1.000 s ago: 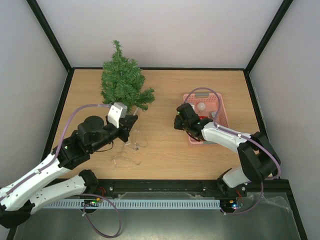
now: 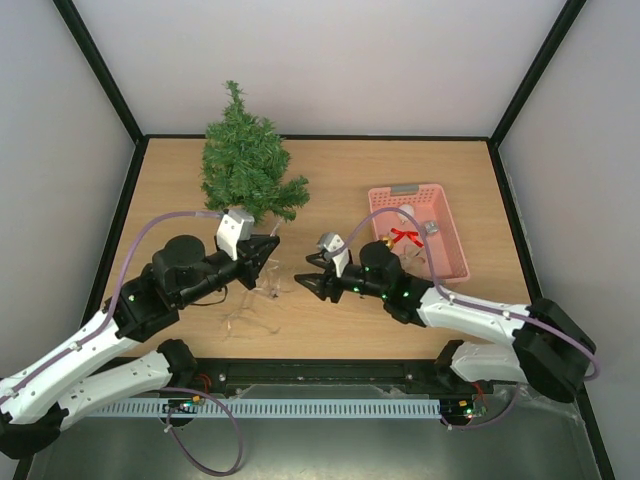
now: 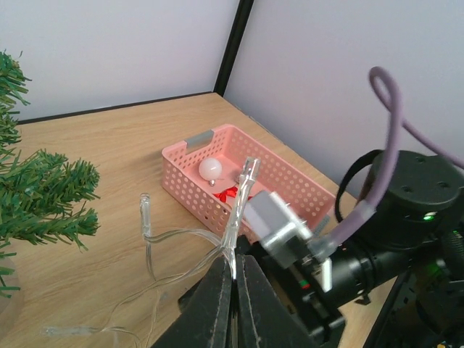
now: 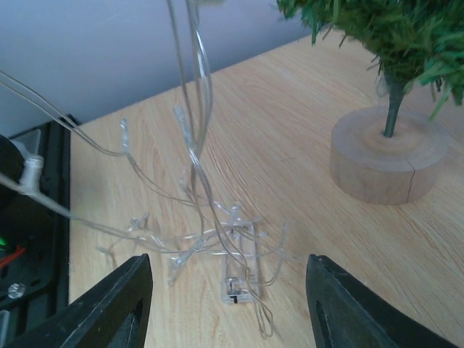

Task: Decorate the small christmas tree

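Note:
The small green tree (image 2: 245, 160) stands at the back left, its wooden base (image 4: 377, 167) visible in the right wrist view. My left gripper is shut on the clear string lights (image 3: 232, 239), held up beside the tree; the rest of the strands (image 4: 217, 246) trail down onto the table around a small clear battery case (image 4: 238, 275). My right gripper is open, empty between its fingers, low at the table's middle, facing the hanging strands and right of my left gripper.
A pink basket (image 2: 450, 240) at the right holds a white ball (image 3: 210, 168), a red bow (image 3: 226, 193) and other small items. Bare table (image 2: 340, 170) lies behind, between tree and basket.
My right gripper has moved left and toward the front, away from the basket to the middle near the hanging lights. My left gripper has stayed in about the same place.

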